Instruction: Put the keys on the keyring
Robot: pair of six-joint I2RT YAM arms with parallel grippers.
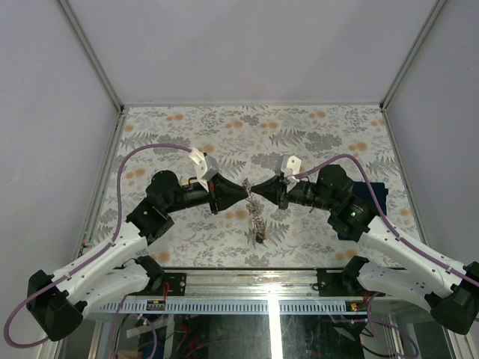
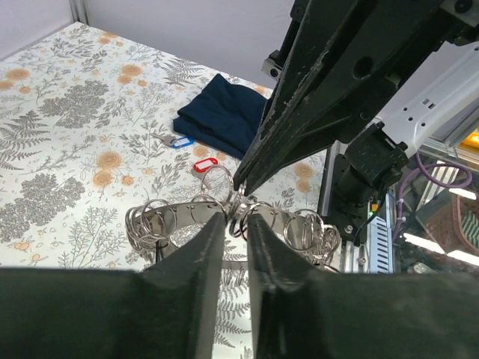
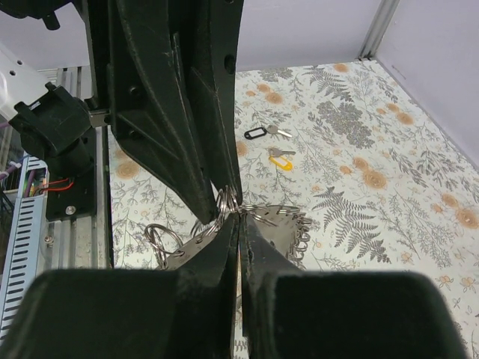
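Observation:
The keyring (image 2: 183, 217) is a bunch of silvery rings along a flat metal band, held off the table between the arms. My right gripper is shut on a thin ring at its top. Facing it, my left gripper has its fingertips a little apart around the rings just below; contact is hard to judge. Small coloured bits (image 1: 260, 237) show at the bunch's lower end. On the table lie a key with a blue tag (image 2: 182, 142), a red tag (image 2: 205, 164), a key with a black tag (image 3: 255, 133) and one with a yellow tag (image 3: 281, 162).
A folded dark blue cloth (image 2: 221, 112) lies on the table's right side, partly behind the right arm. The patterned tabletop (image 1: 194, 127) is bare toward the back. Both grippers' tips nearly meet at the middle.

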